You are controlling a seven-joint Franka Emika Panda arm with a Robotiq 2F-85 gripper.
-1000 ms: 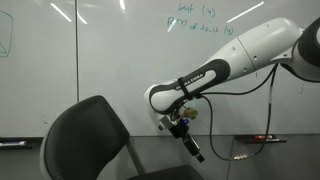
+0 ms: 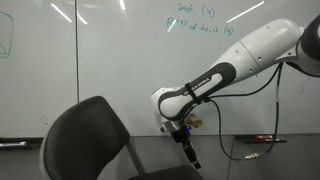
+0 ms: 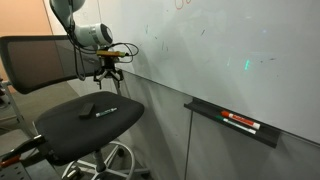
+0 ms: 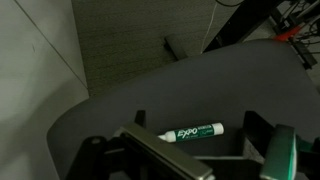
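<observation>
A white marker with a green end and EXPO lettering (image 4: pixel 192 132) lies on the black chair seat (image 4: pixel 110 112) in the wrist view. Exterior view 2 shows the marker (image 3: pixel 106 112) beside a dark block (image 3: pixel 88 111) on that seat. My gripper stands open above the seat, its fingers apart on either side of the marker, with nothing held. From exterior view 1 the gripper (image 2: pixel 195 160) points down behind the chair, over the seat's far edge. The marker is hidden there.
The chair's backrest (image 2: pixel 85 140) rises close to the arm. A whiteboard (image 3: pixel 245 60) stands alongside, with a tray (image 3: pixel 232 120) holding markers. A loose cable (image 2: pixel 273 120) hangs below the arm.
Over the last second my gripper has sunk slightly and turned more downward, after a small swing to the right and back. The chair has not moved.
</observation>
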